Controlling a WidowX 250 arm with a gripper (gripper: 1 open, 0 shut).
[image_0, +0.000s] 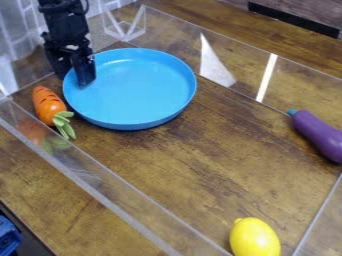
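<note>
My gripper (76, 70) hangs low at the upper left, dark, over the left rim of a round blue plate (138, 88). Its fingertips are small and dark, and I see nothing held between them. An orange carrot (48, 104) with a green top lies just left of the plate, below the gripper. A purple eggplant (315, 135) lies at the right, and a yellow lemon (254, 236) at the bottom right.
Clear walls edge the wooden work surface (174, 180), whose middle and lower part are bare. A blue object (7, 238) shows outside the wall at the lower left.
</note>
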